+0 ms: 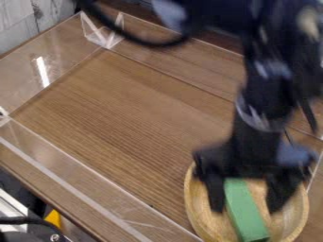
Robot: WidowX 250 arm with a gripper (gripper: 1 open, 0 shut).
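Observation:
My black gripper point(259, 175), blurred by motion, is low at the right, open, over a round wooden bowl point(205, 213). In the bowl lies a long green block point(246, 223), its upper end just below the blurred fingers. Whether the fingers touch the block I cannot tell.
The left and middle of the wooden table point(113, 123) are bare. Clear plastic edging runs along the left side, with a clear corner piece point(104, 28) at the top left. A dark cable crosses the top.

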